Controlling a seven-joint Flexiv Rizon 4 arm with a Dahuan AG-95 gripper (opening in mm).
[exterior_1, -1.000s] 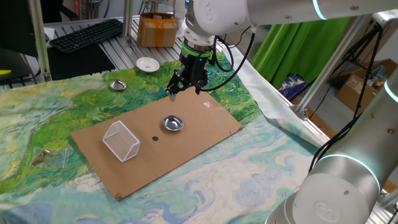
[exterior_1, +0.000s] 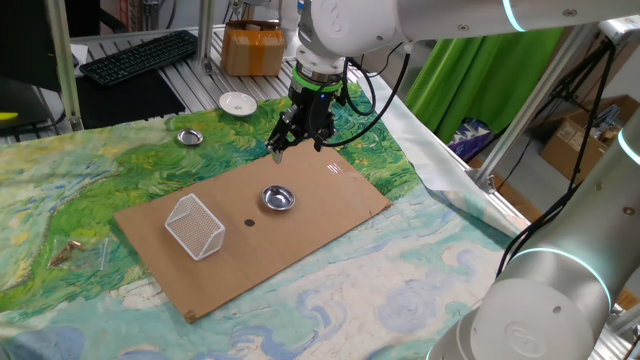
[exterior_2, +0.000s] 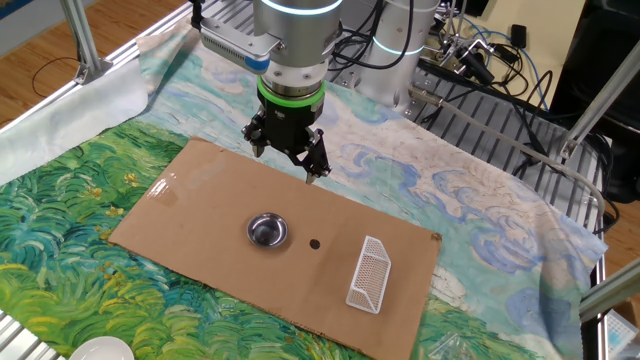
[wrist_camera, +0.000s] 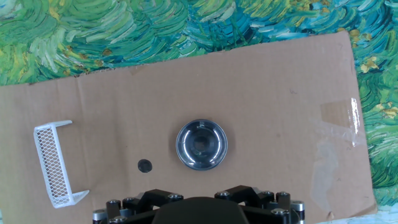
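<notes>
A small shiny metal bowl (exterior_1: 278, 198) rests near the middle of a brown cardboard sheet (exterior_2: 200, 190). Beside it on the cardboard is a small dark round spot or disc (wrist_camera: 145, 165); I cannot tell which. Toward one end stands a white mesh goal-like frame (exterior_2: 369, 274). My gripper (exterior_2: 285, 166) hangs above the cardboard, fingers spread wide with nothing between them. In the wrist view its fingers (wrist_camera: 115, 208) show along the bottom edge, apart from the bowl.
On the painted cloth lie a second metal dish (exterior_1: 190, 137), a white plate (exterior_1: 238, 104) and a clear bag with small pieces (exterior_1: 78, 254). Beyond the cloth are a keyboard (exterior_1: 138, 56) and a cardboard box (exterior_1: 253, 48). Much of the cardboard is bare.
</notes>
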